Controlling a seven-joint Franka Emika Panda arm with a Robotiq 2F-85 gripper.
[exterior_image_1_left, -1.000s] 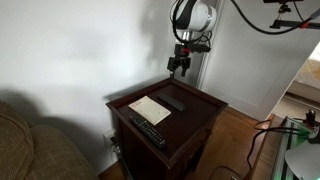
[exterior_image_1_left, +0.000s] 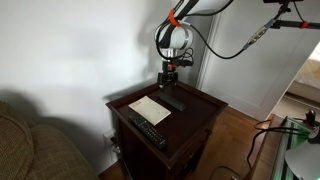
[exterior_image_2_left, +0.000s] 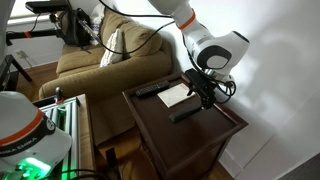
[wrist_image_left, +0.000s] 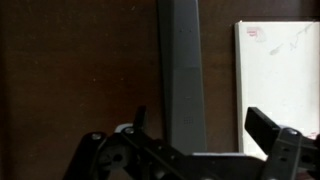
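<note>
Above the far part of a dark wooden cabinet top, my gripper points down with its fingers wide apart and nothing between them. Beneath it lies a long dark grey bar (wrist_image_left: 182, 70), which looks like a slim remote; in the wrist view it runs from the top edge down to between the fingers. A white booklet or sheet (wrist_image_left: 282, 75) lies to its right in that view, flat on the wood. In exterior view 1 the white booklet (exterior_image_1_left: 150, 110) sits between the dark bar (exterior_image_1_left: 171, 102) and a black remote with buttons (exterior_image_1_left: 148, 131).
The cabinet top (exterior_image_1_left: 192, 116) has a raised rim and bare wood around the bar. A white wall stands close behind it. A brown sofa (exterior_image_2_left: 125, 65) lies beyond the cabinet, and loose cables (exterior_image_1_left: 255, 145) hang near the floor.
The gripper has come down and to the left in exterior view 1, from the far corner toward the dark bar. The objects on the cabinet have not moved.
</note>
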